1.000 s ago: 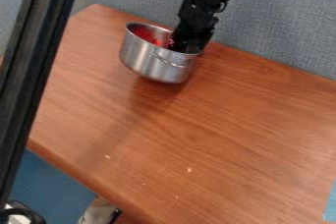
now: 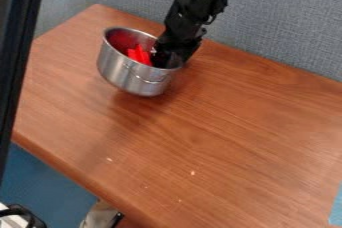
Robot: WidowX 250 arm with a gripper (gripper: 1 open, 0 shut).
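Note:
A steel pot (image 2: 131, 77) is held tilted just above the back left of the wooden table, with a red object (image 2: 138, 54) inside it. The black gripper (image 2: 164, 54) reaches down from the top of the view to the pot's right rim, its fingertips partly hidden at or inside the rim. Whether its fingers are open or shut cannot be seen clearly.
The wooden table (image 2: 241, 152) is clear to the right and in front of the pot. A grey padded wall (image 2: 281, 32) runs behind it. A dark post (image 2: 14, 42) stands at the left edge.
The pot and the gripper at its rim have shifted to the left and slightly toward the front. More of the red object now shows inside the pot.

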